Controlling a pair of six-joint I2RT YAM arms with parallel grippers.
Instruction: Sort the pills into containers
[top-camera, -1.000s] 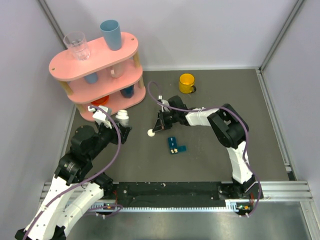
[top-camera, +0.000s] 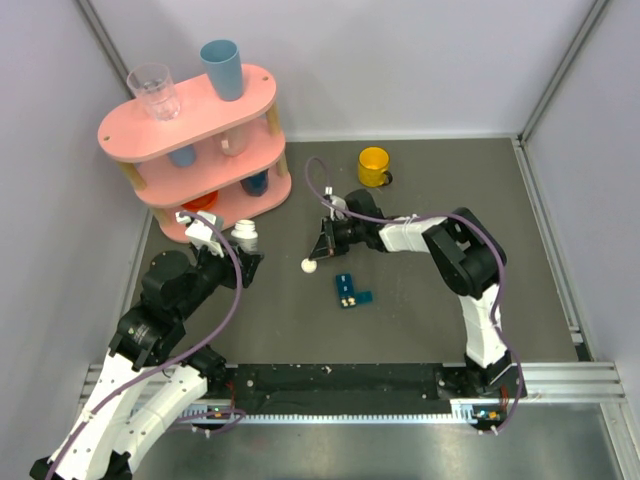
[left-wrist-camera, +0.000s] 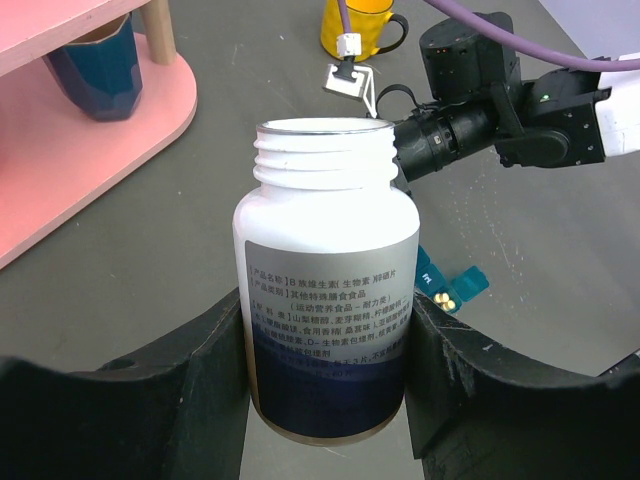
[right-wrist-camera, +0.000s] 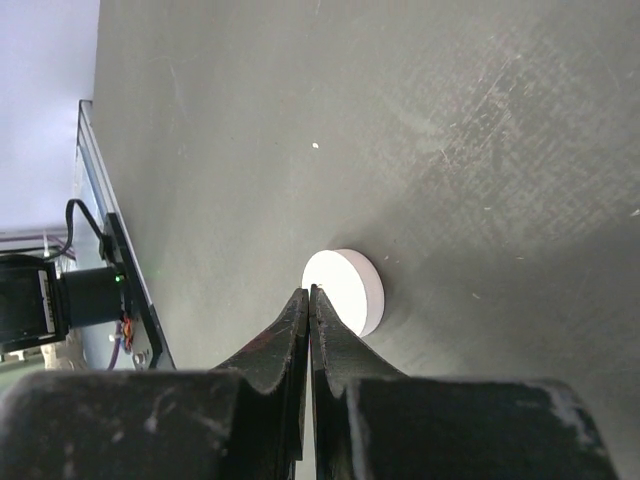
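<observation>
My left gripper is shut on a white bottle (left-wrist-camera: 327, 225) with a grey and dark blue label. The bottle stands upright with its threaded mouth uncovered; its contents are hidden. A round white cap (top-camera: 309, 266) is right by the tips of my right gripper (top-camera: 319, 258). In the right wrist view, the right gripper is shut, its fingertips overlapping the near edge of the cap (right-wrist-camera: 338, 288); whether they touch it cannot be told. The small blue pill box (top-camera: 345, 287) lies on the table with a lid open and a few pale pills inside.
A pink tiered shelf (top-camera: 205, 137) with cups stands at the back left, close to the left gripper. The yellow mug (top-camera: 373, 167) is at the back, behind the right arm. Purple cables run along both arms. Clear table (top-camera: 480, 320) lies on the right.
The white cap and my right gripper's tips have shifted slightly to the right together. The right arm has moved a little the same way. The left arm and the bottle stay still.
</observation>
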